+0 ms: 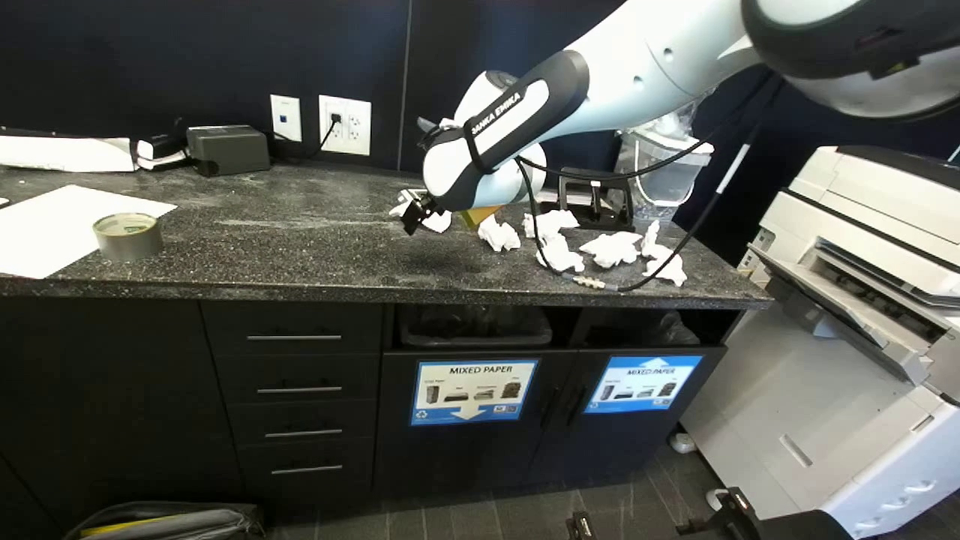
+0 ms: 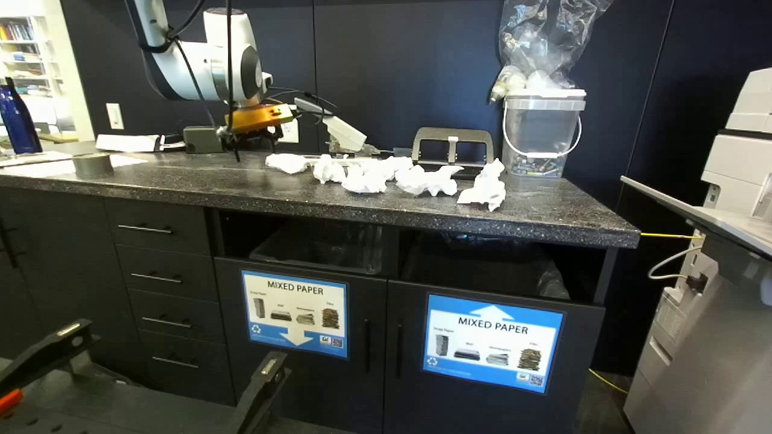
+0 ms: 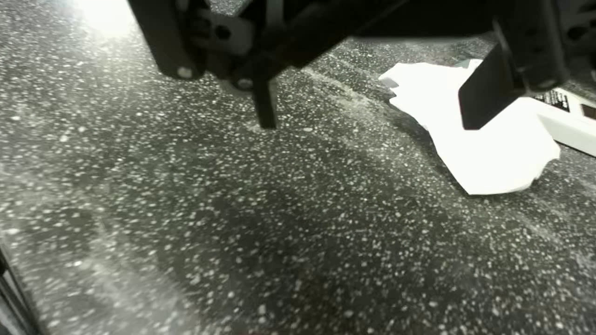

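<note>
Several crumpled white papers (image 2: 367, 175) lie in a loose row on the dark speckled counter (image 1: 297, 243). In the wrist view my gripper is open, its two fingers wide apart with bare counter and part of a crumpled paper showing between them. One crumpled paper (image 3: 486, 145) lies below and beyond the right finger, which covers part of it. From the first exterior view, my gripper (image 1: 415, 216) hangs over the back half of the counter, by the leftmost paper (image 1: 438, 221). How high it stands above the counter is hard to judge.
A stapler (image 2: 340, 132) and a black hole punch (image 2: 454, 144) stand behind the papers. Farther right is a clear bucket (image 2: 539, 134). A tape roll (image 1: 127, 235) rests by a flat white sheet (image 1: 67, 220) on the left. Bare counter lies between tape and papers.
</note>
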